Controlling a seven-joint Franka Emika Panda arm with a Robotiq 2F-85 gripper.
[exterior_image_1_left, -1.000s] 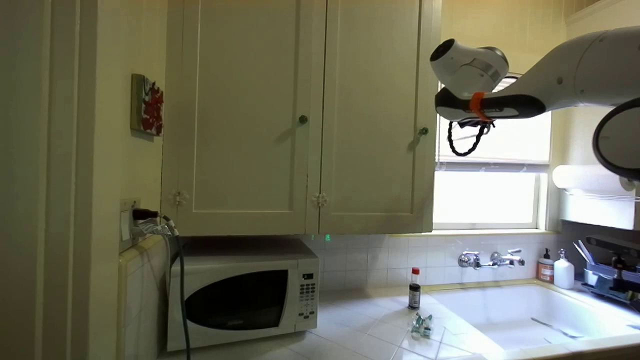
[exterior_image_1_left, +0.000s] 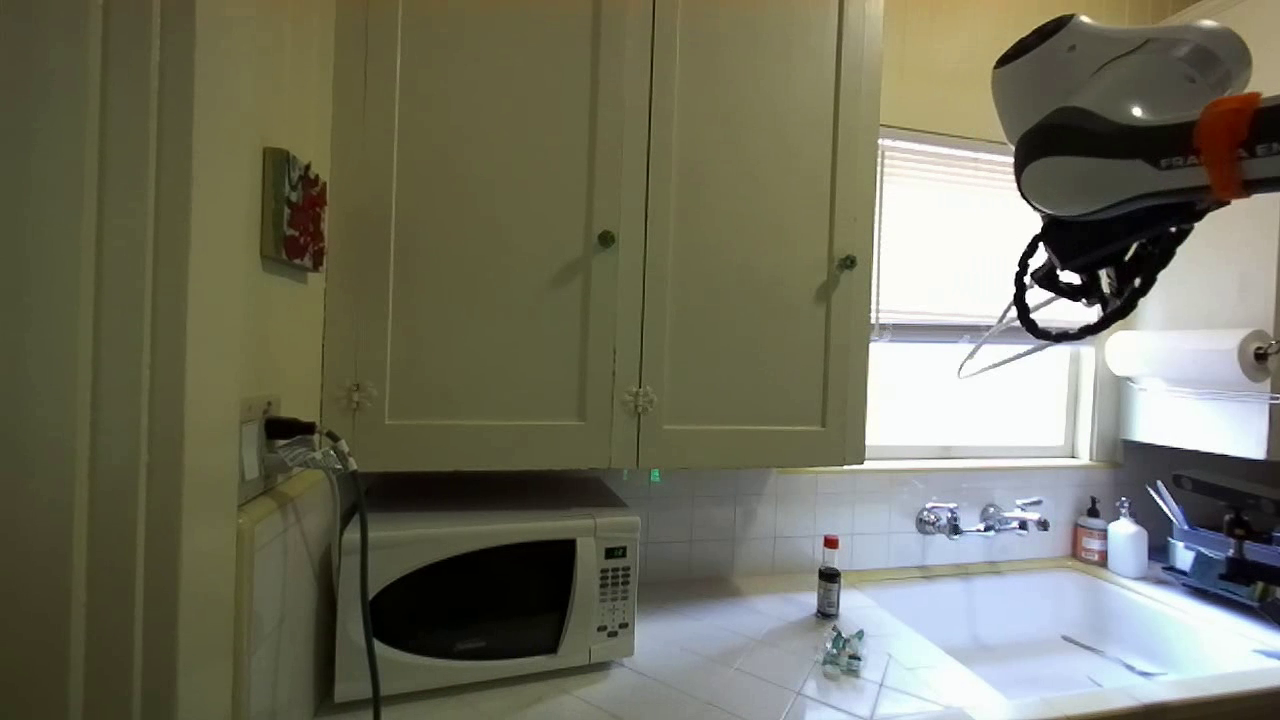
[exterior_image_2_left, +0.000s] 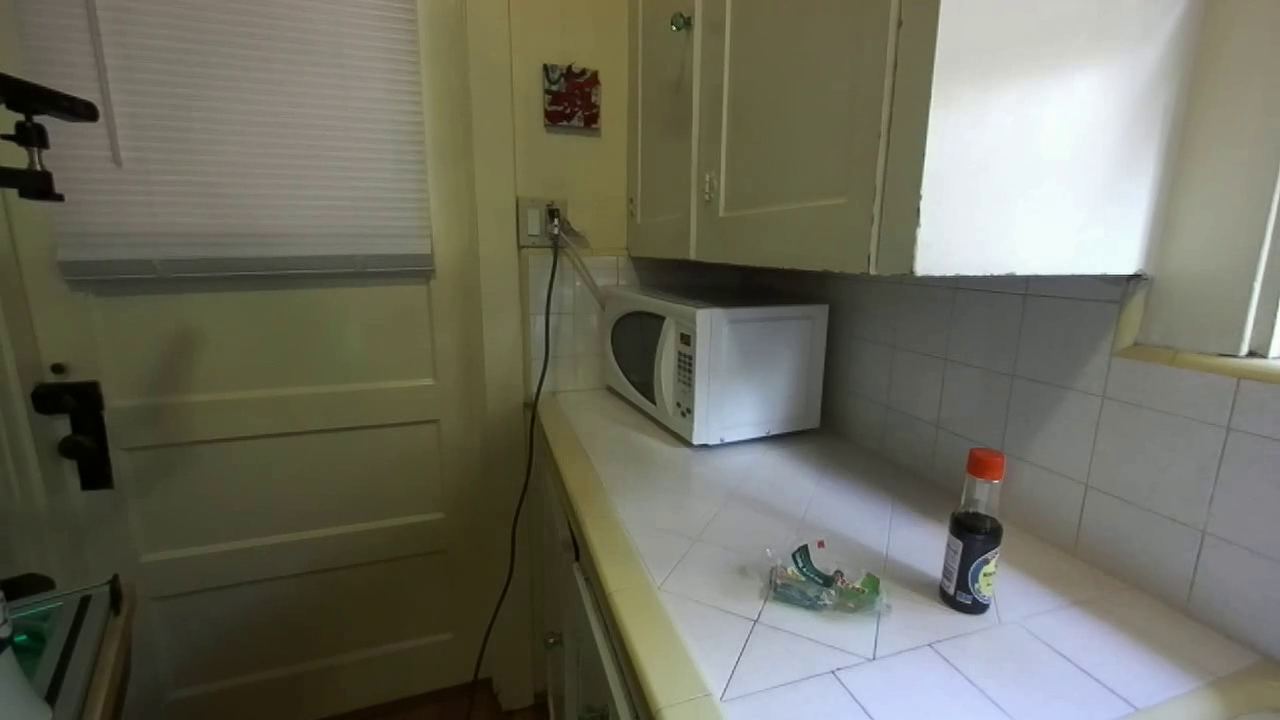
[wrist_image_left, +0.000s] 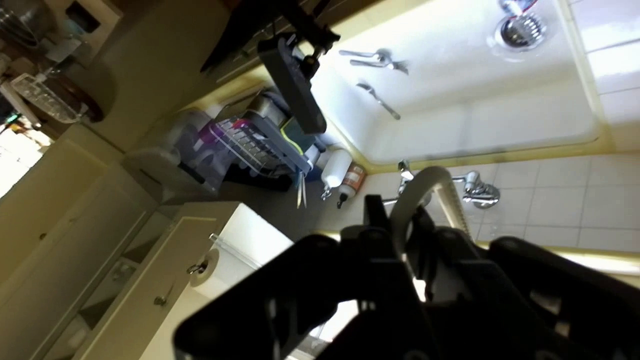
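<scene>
A thin white looped object, shaped like part of a hanger (exterior_image_1_left: 999, 350), sticks out leftward from beneath the arm in exterior view 1. Up close in the wrist view, its pale curved end (wrist_image_left: 427, 180) rises between the dark fingers of my gripper, which is shut on it. The rest of the loop is partly hidden by the fingers. My gripper is high in front of the window, clear of the counter and sink. Exterior view 2 shows neither the gripper nor the looped object.
Below are a white sink (wrist_image_left: 510, 123) with cutlery in it and a wall faucet (exterior_image_1_left: 984, 518). On the counter stand a red-capped sauce bottle (exterior_image_2_left: 973, 540), a crumpled clear wrapper (exterior_image_2_left: 822, 584) and a microwave (exterior_image_2_left: 762, 372). A paper towel roll (exterior_image_1_left: 1188, 356) hangs right of the window.
The arm has swung right and looks larger, closer to the camera. The white loop now shows below it, where it was not clearly visible earlier. Counter items have stayed put.
</scene>
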